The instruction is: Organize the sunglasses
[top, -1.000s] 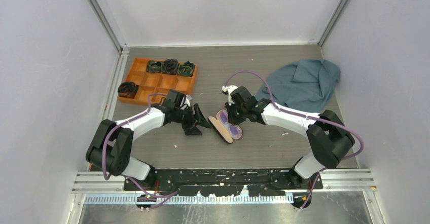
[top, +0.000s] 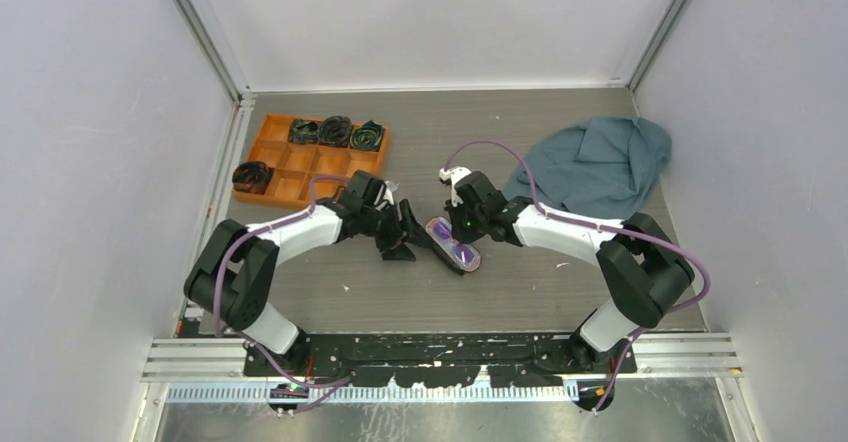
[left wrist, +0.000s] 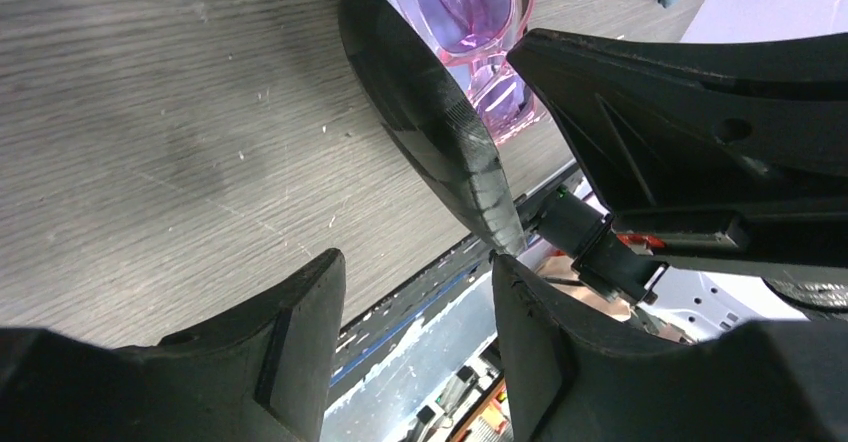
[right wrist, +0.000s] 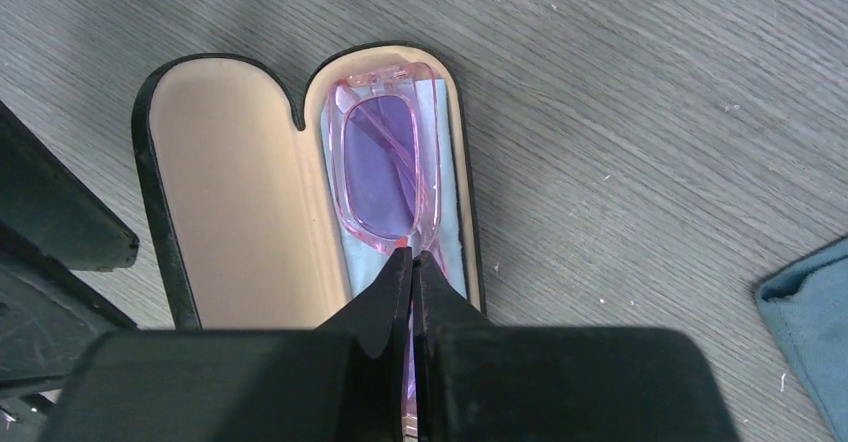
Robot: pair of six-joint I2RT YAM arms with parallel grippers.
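A pair of pink-framed sunglasses with purple lenses (right wrist: 380, 167) lies folded on a light blue cloth (right wrist: 445, 152) inside a hinged case. The case's lid, beige inside (right wrist: 230, 192), is raised on the left, and its black outside (left wrist: 425, 112) faces my left gripper. That gripper stands open, fingers apart beside the lid, with nothing between them. My right gripper is shut at the middle of the sunglasses, over their bridge; its fingers hide the other lens in the right wrist view.
At the back left, an orange divided tray (top: 297, 158) holds several dark rolled items, with some compartments empty. A crumpled blue-grey cloth (top: 600, 162) lies at the right. Bare table shows in front of the case.
The left gripper has moved right, toward the case. The lid has tilted up from lying open, so its beige inside no longer shows from above. The right arm is nearly still.
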